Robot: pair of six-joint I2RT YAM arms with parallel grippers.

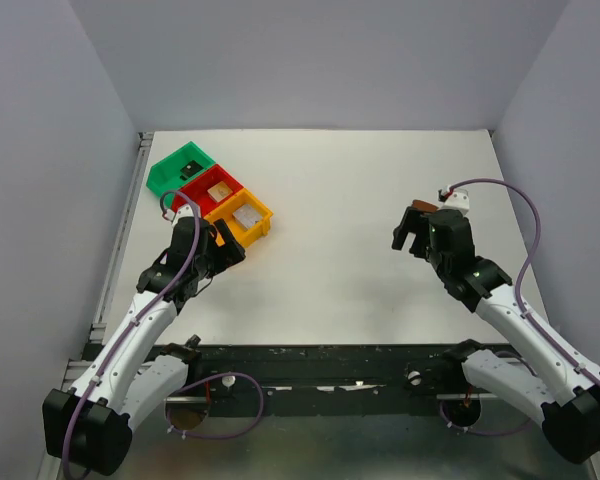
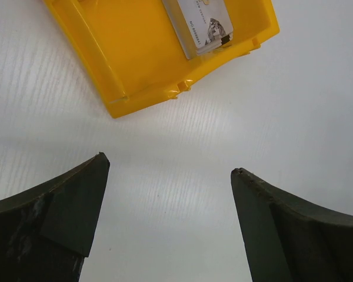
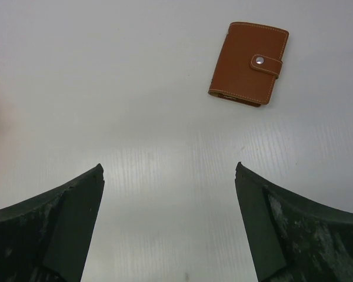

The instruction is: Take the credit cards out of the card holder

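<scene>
A brown leather card holder (image 3: 244, 70) lies flat on the table in the right wrist view, its strap snapped shut with a metal button. From above, only part of the card holder (image 1: 425, 206) shows behind the right arm. No credit cards can be seen sticking out of it. My right gripper is open above bare table, short of the holder, with nothing between its fingers. Over on the left, my left gripper also stands open and empty, near the front of the yellow bin (image 2: 142, 104).
Three bins stand joined at the back left: green (image 1: 161, 178), red (image 1: 201, 206) and yellow (image 1: 263, 224), each with something inside. A boxed item (image 2: 201, 23) lies in the yellow one. The middle of the white table (image 1: 325, 230) is free.
</scene>
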